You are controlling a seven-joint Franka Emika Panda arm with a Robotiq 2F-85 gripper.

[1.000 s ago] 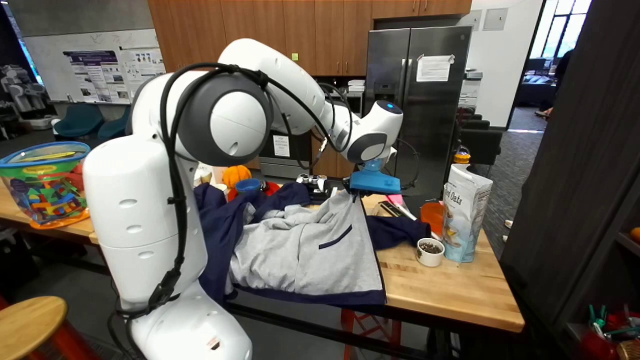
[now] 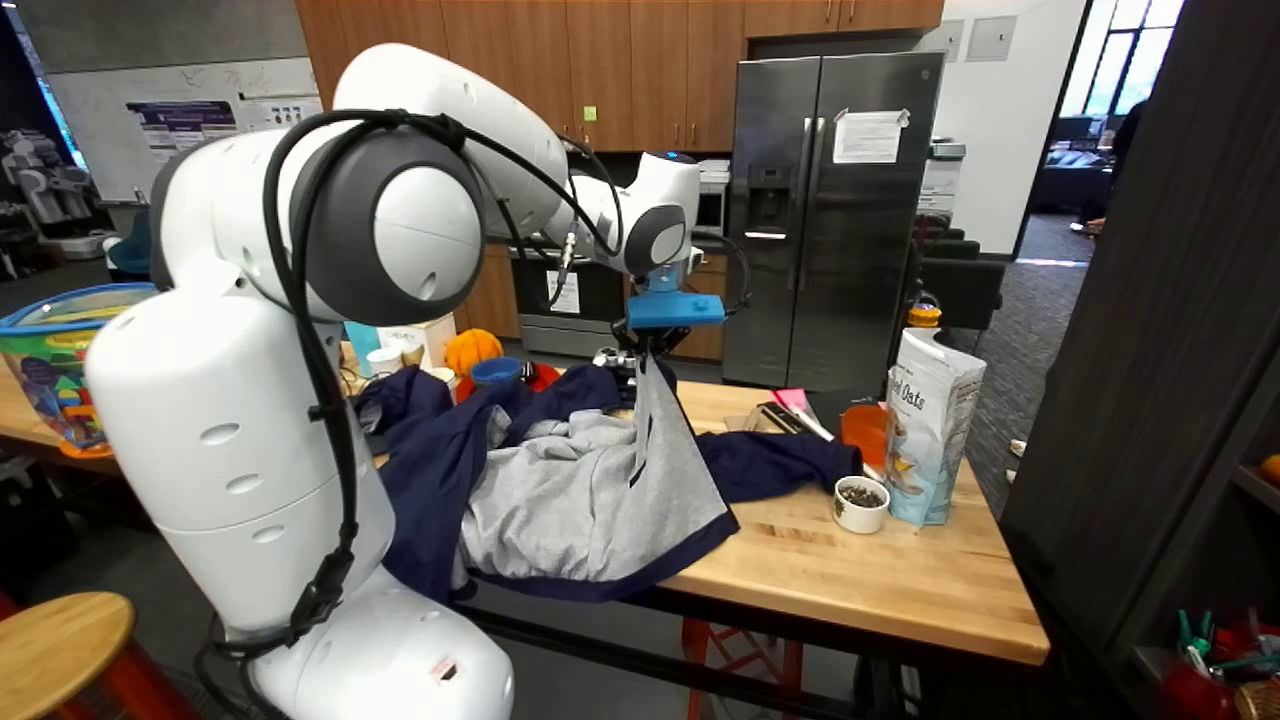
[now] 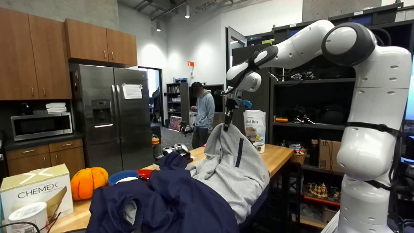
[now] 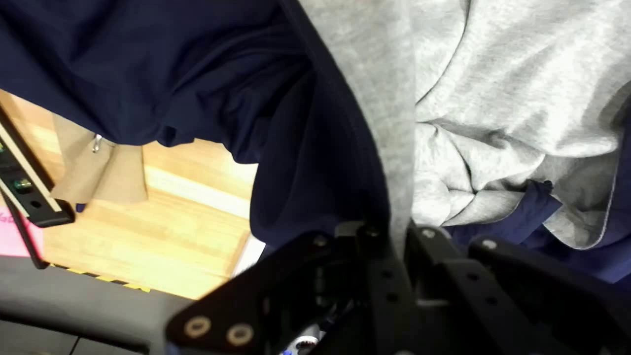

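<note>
A navy jacket with a grey lining (image 2: 546, 498) is spread over the table, lining side up at the front. My gripper (image 2: 649, 348) is shut on the jacket's edge and holds it raised, so a grey panel hangs from the fingers like a tent. In exterior view 2 the lifted lining (image 3: 242, 171) slopes down from my gripper (image 3: 227, 127), a dark pocket slit showing on it. Seen from the wrist, the fabric edge, navy on one side and grey on the other, runs in between the fingers. A navy sleeve (image 2: 780, 466) lies flat to the right.
An oats bag (image 2: 930, 426) and a small white cup (image 2: 860, 505) stand at the table's right end. Towards the back are an orange pumpkin (image 3: 89, 182), a blue bowl (image 3: 123, 176) and a Chemex box (image 3: 37, 194). Bare table (image 2: 888, 588) shows at front right.
The arm has moved left and up in exterior view 1, carrying the held jacket edge with it. The grey panel, spread out to the right before, now hangs steeply with its lower corner pulled left.
</note>
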